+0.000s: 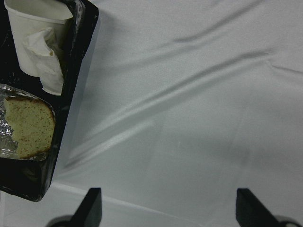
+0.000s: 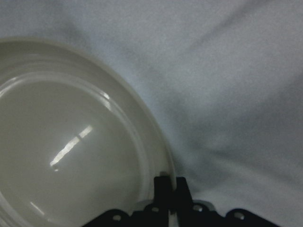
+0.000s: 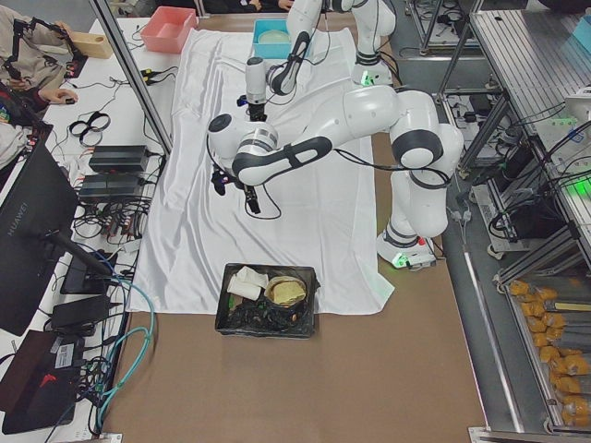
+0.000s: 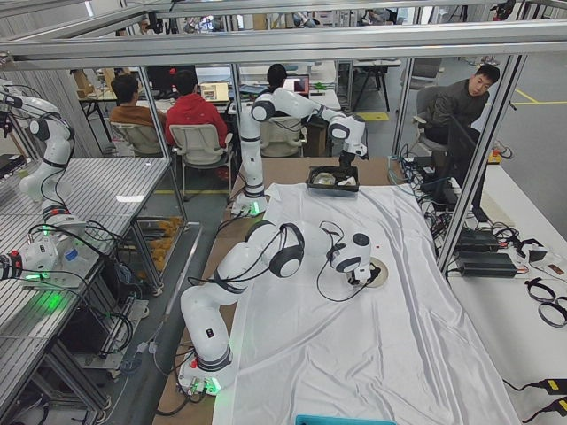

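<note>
A white plate [image 2: 71, 123] lies on the white cloth [image 2: 236, 71]; my right gripper is shut on its rim in the right wrist view, and the plate also shows under that arm in the camera right view. My left gripper stands open above the cloth beside a black tray [image 1: 33, 184]. The tray holds a paper cup [image 1: 33, 19] with a crumpled napkin [image 1: 49, 61] and a slice of bread [image 1: 28, 127] on foil.
A blue container [image 3: 275, 28] is at the far end of the cloth, a red bin [image 3: 169, 28] on the side table. Monitor and cables line that table. The middle of the cloth is mostly clear.
</note>
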